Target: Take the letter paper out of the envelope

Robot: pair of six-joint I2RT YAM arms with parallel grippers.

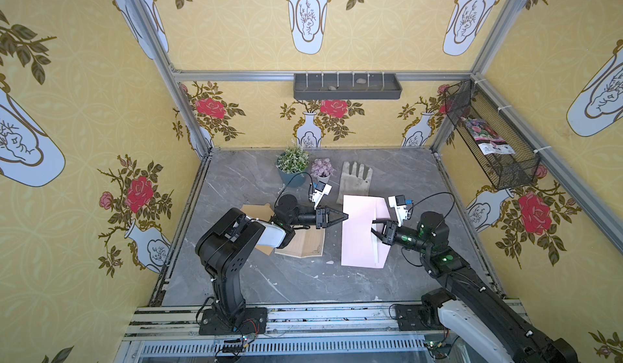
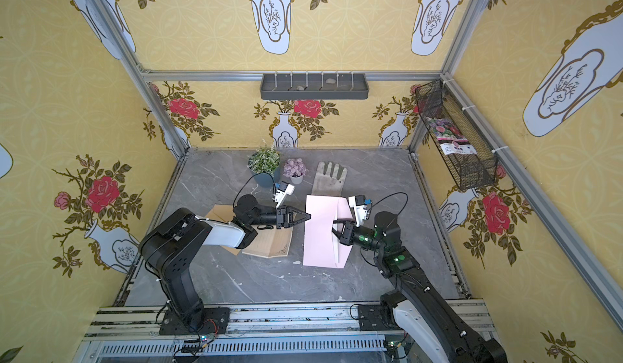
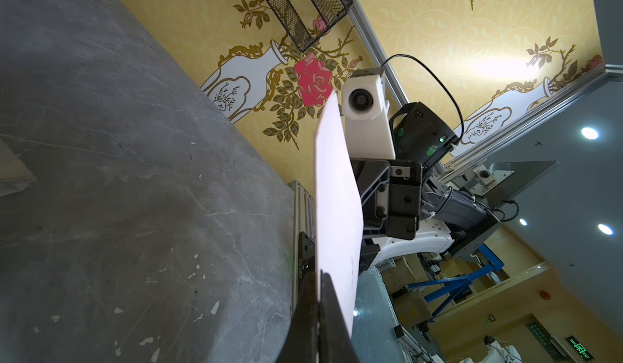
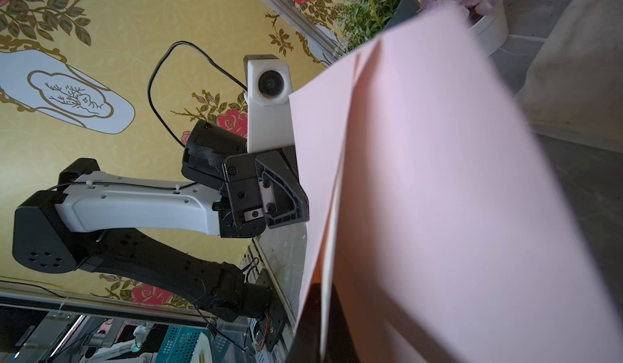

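Note:
The pink letter paper (image 1: 358,233) is held up above the table, folded, with a narrower flap (image 1: 384,236) on its right side. At its left edge my left gripper (image 1: 346,217) is shut; the left wrist view shows the sheet (image 3: 337,213) edge-on, running down between those fingers. My right gripper is shut on the thin pale edge of a fold, and in the right wrist view the pink layers (image 4: 415,168) spread apart on either side. A tan opened envelope (image 1: 301,243) lies on the table beneath my left arm, partly hidden by it.
Behind the paper lie a grey-white glove (image 1: 355,178) and two potted plants, one green (image 1: 293,161) and one purple (image 1: 322,168). A wire basket (image 1: 496,142) hangs on the right wall. The table's front middle is clear.

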